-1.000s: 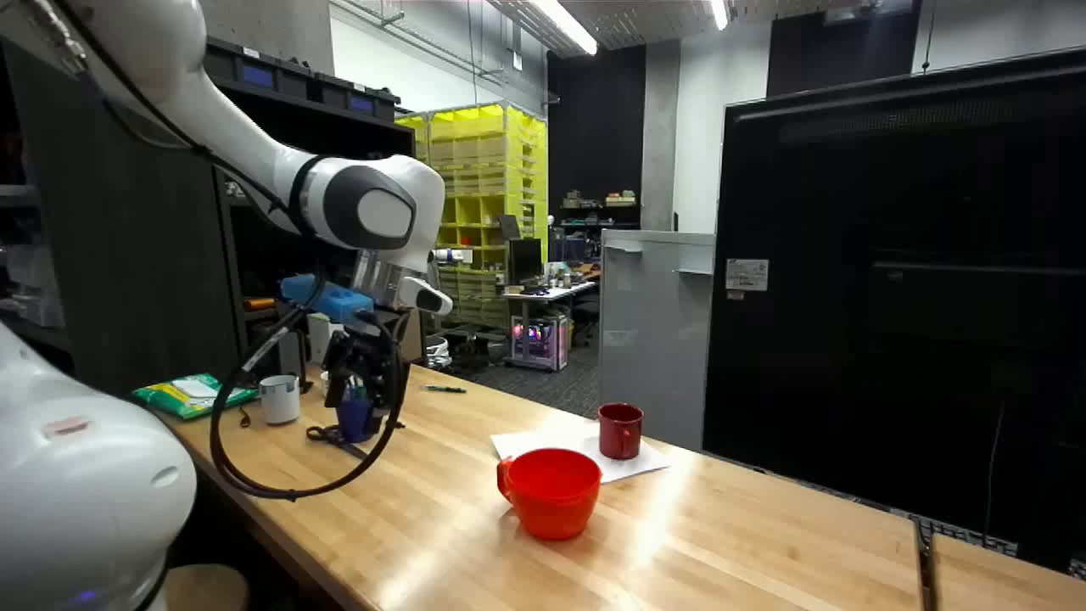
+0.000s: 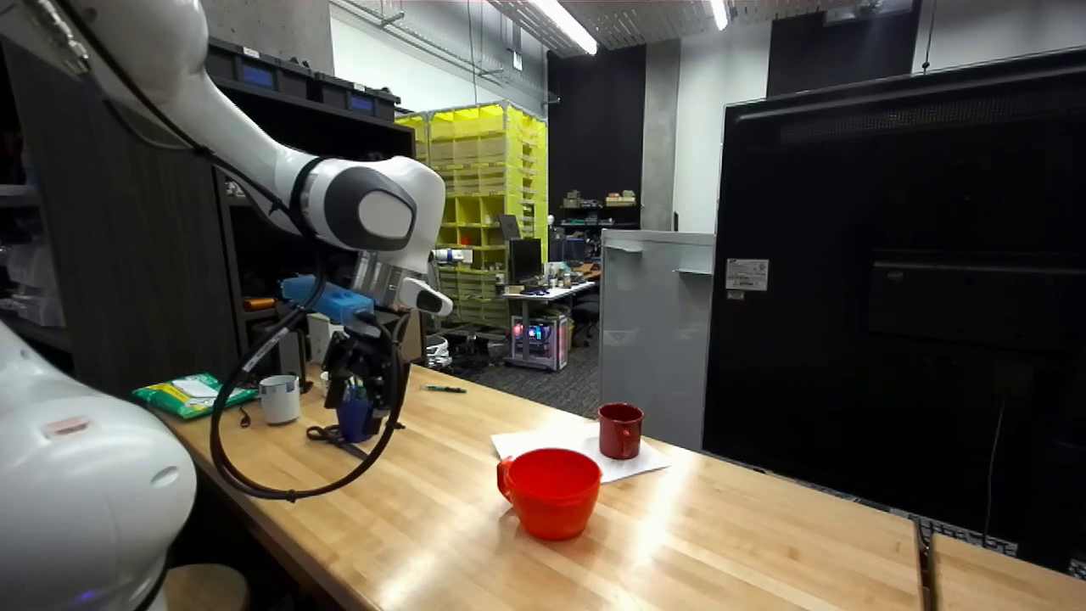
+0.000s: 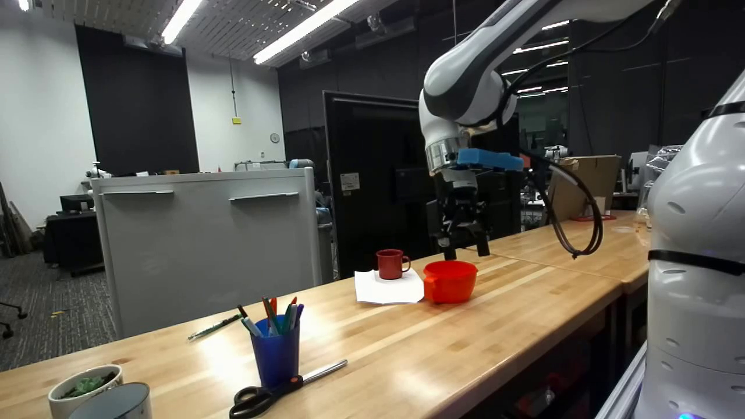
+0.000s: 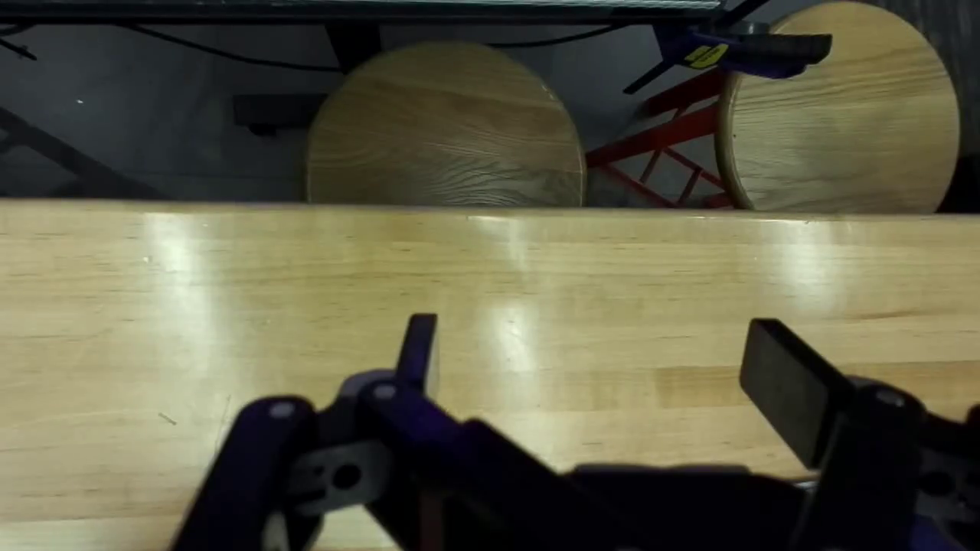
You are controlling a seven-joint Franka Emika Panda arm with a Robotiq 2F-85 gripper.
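Note:
In the wrist view my gripper stands open, its fingers wide apart, with only bare tabletop beneath. Exterior view 2 shows the gripper (image 3: 465, 252) pointing down, above the table. A bright red bowl with a handle (image 2: 552, 494) sits upright on the wood. Behind it, a dark red mug (image 2: 620, 432) stands on a sheet of white paper (image 2: 643, 463). Across the table is a blue cup of pens (image 3: 275, 355), partly hidden by the gripper in exterior view 1. Black-handled scissors (image 3: 262, 400) lie beside that cup.
A loose pen (image 3: 214, 326) lies near the far edge. At the table's end are a potted plant (image 3: 84, 386), a white mug (image 2: 279, 399) and a green packet (image 2: 193, 395). Stools (image 4: 445, 128) stand past the table edge. Much of the table's middle is clear.

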